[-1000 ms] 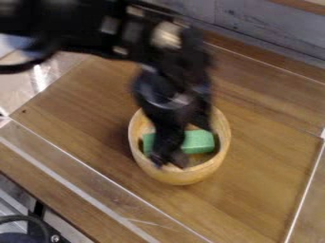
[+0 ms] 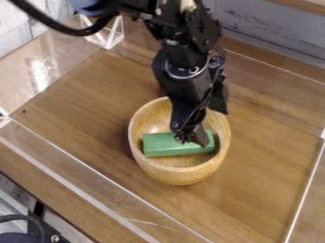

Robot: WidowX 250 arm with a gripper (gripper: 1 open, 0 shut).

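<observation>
A light wooden bowl (image 2: 178, 171) stands on the wooden table, with a green block (image 2: 162, 143) lying inside it. My black gripper (image 2: 199, 135) reaches down from the top of the view into the bowl, its open fingers low over the right part of the block. The arm hides the back of the bowl, and I cannot tell if the fingers touch the block.
The wooden table (image 2: 76, 119) is clear left and right of the bowl. A clear wire-like object (image 2: 105, 36) stands at the back left, and a grey plank wall (image 2: 260, 19) runs behind. Clear plastic panels edge the front left.
My arm has risen a little and drawn back from lower in the bowl, showing more of the green block. The block remains in the bowl.
</observation>
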